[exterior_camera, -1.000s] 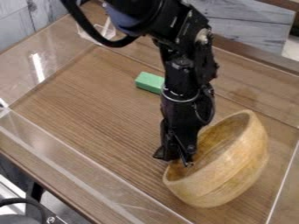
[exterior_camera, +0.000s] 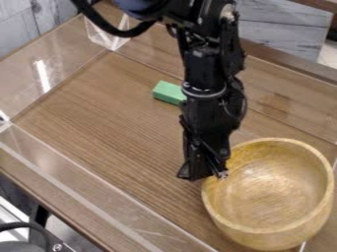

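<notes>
My black gripper points down at the left rim of a large yellow bowl, which rests at the lower right of the wooden table. The fingertips are close against the rim; whether they touch it is unclear, and the fingers are too dark to show what, if anything, is between them.
A green block lies behind the arm, left of it. A clear container stands at the back left. The left half of the wooden table is otherwise bare.
The bowl has gone from steeply tilted to lying nearly flat, further right and wider in view. My gripper has moved slightly up and right.
</notes>
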